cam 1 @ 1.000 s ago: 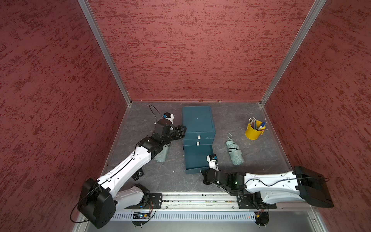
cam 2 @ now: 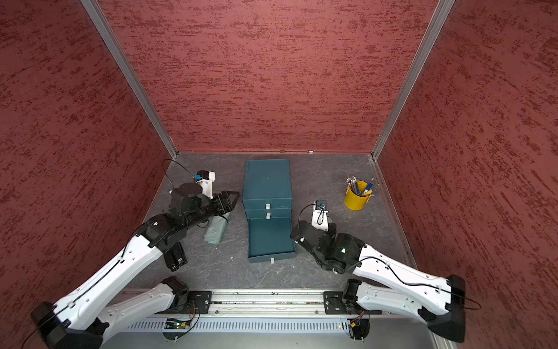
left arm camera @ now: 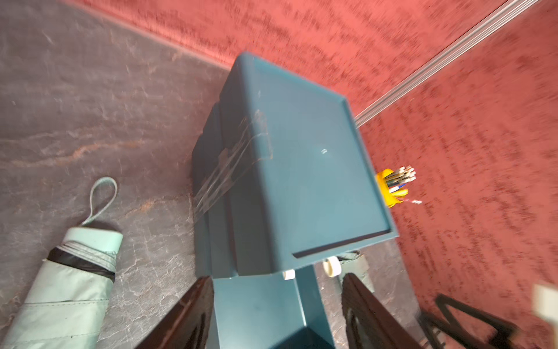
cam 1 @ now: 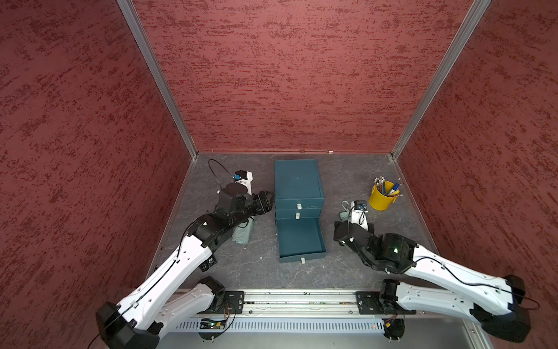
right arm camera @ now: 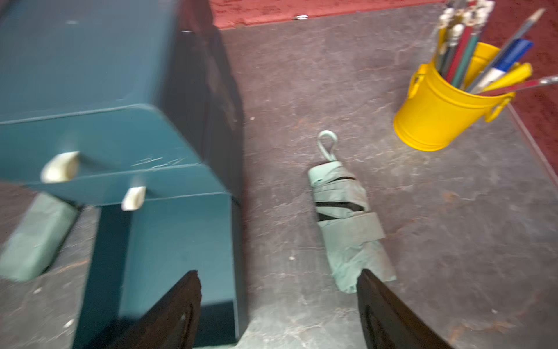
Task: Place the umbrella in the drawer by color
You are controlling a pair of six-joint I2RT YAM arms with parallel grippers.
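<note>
The teal drawer cabinet (cam 1: 298, 180) has its bottom drawer (cam 1: 300, 237) pulled out, empty. A pale grey-green folded umbrella (left arm camera: 64, 302) lies left of it. Another pale green umbrella (right arm camera: 348, 232) lies to its right, below my right gripper, which stands open with nothing between its fingers, above the drawer's right side. My left gripper is above the cabinet's front left, near the left umbrella, its fingers apart and empty.
A yellow cup (right arm camera: 430, 116) of pens and pencils stands at the back right. Bare table lies around both umbrellas; red walls enclose the workspace.
My right arm has risen and moved from the drawer's front toward the right umbrella. My left arm has shifted slightly left.
</note>
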